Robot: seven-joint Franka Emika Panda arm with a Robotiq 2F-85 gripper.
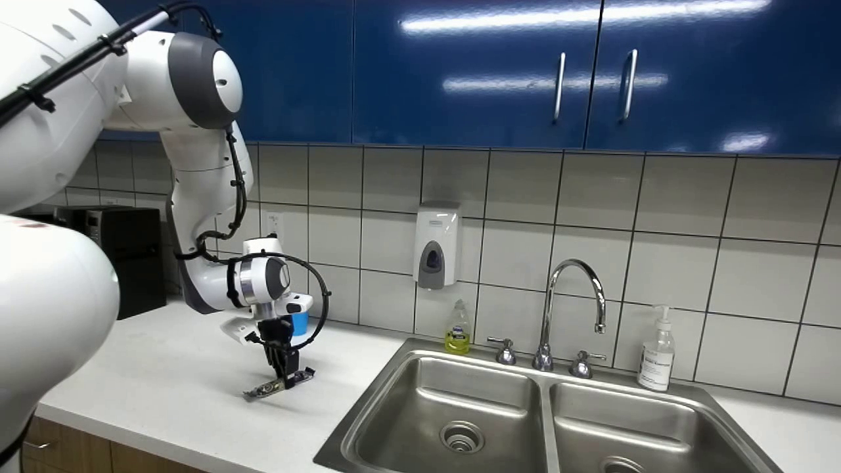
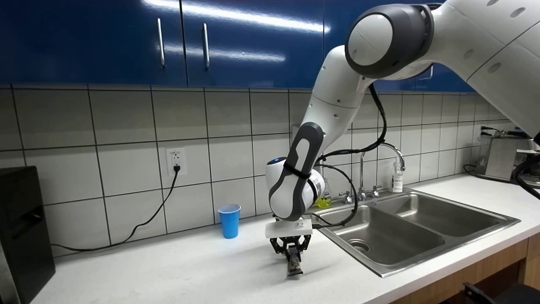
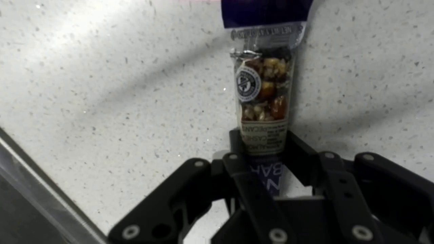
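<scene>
Pinched between the two black fingers is a wrapped nut bar (image 3: 266, 89), with nuts showing through a clear window and dark purple ends. My gripper is shut on it toward one end, so most of its length sticks out past the fingertips. From the side, the gripper (image 1: 288, 382) hangs low over the white counter with the bar (image 1: 264, 389) tilted slightly, its far end lower. Whether the bar still touches the counter is hard to tell. In the other exterior view, the bar (image 2: 294, 266) points toward the camera below the gripper (image 2: 292, 248).
A blue cup (image 2: 230, 221) stands near the tiled wall behind the gripper. The steel double sink (image 1: 370, 394) is set into the counter to the right, with a soap bottle (image 1: 457, 330) at its back edge. A black appliance (image 2: 22, 228) sits at the left. Open counter (image 2: 167, 268) lies between.
</scene>
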